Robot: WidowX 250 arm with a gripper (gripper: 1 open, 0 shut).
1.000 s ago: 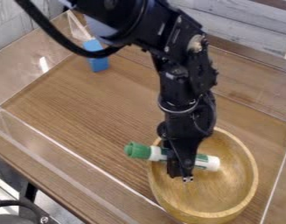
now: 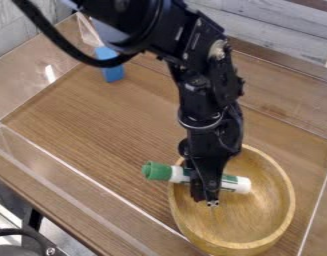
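Note:
A white tube with a green cap [image 2: 160,172] lies crosswise at the upper left of a wooden bowl [image 2: 266,220], its cap reaching past the bowl's rim. My black gripper [image 2: 206,190] is down over the bowl, shut on the tube's middle, with the fingertips showing just below it.
A blue block [image 2: 108,70] stands at the back left of the wooden table [image 2: 86,130]. The left and middle of the table are otherwise clear. Clear low walls edge the table, and a white wooden wall is behind.
The upper arm has shifted slightly; the gripper, tube and bowl look almost unchanged.

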